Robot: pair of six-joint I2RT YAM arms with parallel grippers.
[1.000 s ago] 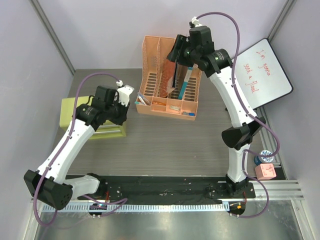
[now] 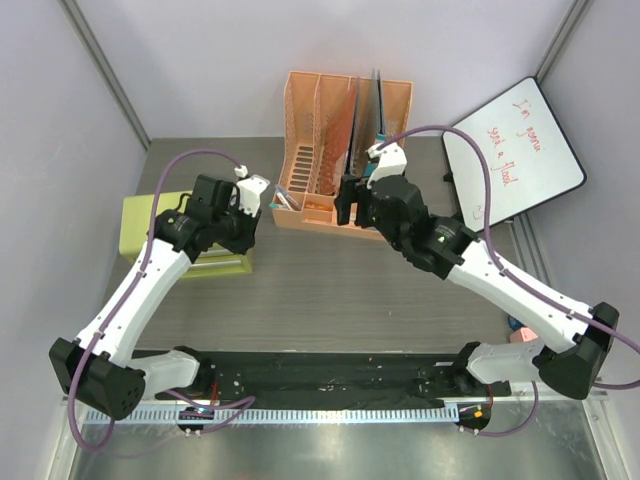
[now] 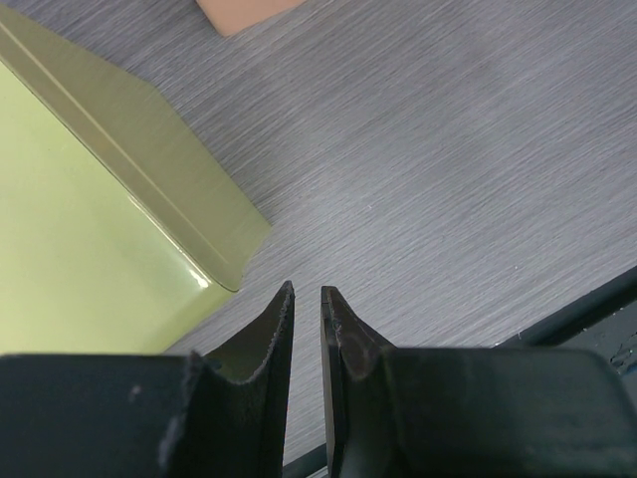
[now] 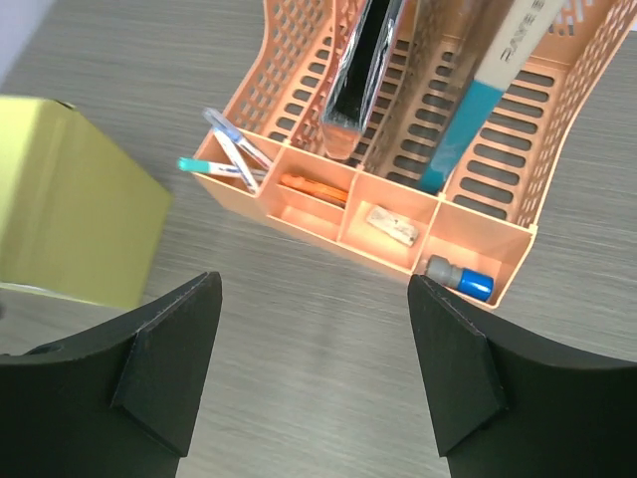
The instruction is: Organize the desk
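A pink desk organizer (image 2: 295,165) stands at the back centre, holding upright folder-like items and, in its front compartments, pens, an orange piece (image 4: 314,187), a white piece (image 4: 392,224) and a blue cylinder (image 4: 476,284). My right gripper (image 2: 355,195) hangs over the organizer's front, open and empty; its wrist view shows the organizer between and beyond the fingers. My left gripper is shut with nothing visible between its tips, beside a pale yellow-green box (image 3: 90,229) at the desk's left.
A whiteboard (image 2: 512,150) with red writing leans at the back right. Small objects, one a pink cube (image 2: 523,335), sit at the front right, partly hidden by my right arm. The desk's middle foreground (image 2: 330,300) is clear.
My right gripper has moved from deep over the organizer's back toward the front, nearer the robot, uncovering the tops of the upright items. My left arm has stayed in place.
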